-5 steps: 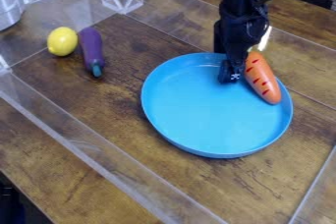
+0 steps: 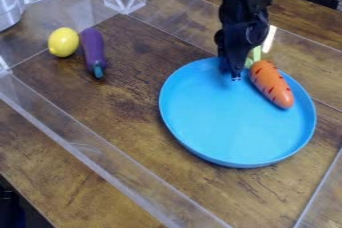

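My gripper (image 2: 235, 54) is at the top, right of centre, its dark body reaching down to the upper rim of the blue plate (image 2: 230, 122). An orange carrot (image 2: 271, 84) lies on the plate's right side, tilted along the rim. A pale green and cream item (image 2: 262, 47) sits behind the gripper, partly hidden by it. The fingers are dark and crowded against these things, so their opening is unclear.
A purple eggplant (image 2: 92, 50) and a yellow lemon (image 2: 63, 42) lie at the left on the dark wooden surface. Clear side strips run along the lower left and right. The lower left of the surface is bare.
The plate has shifted right and slightly down, with the carrot on it. The gripper remains near the plate's upper rim.
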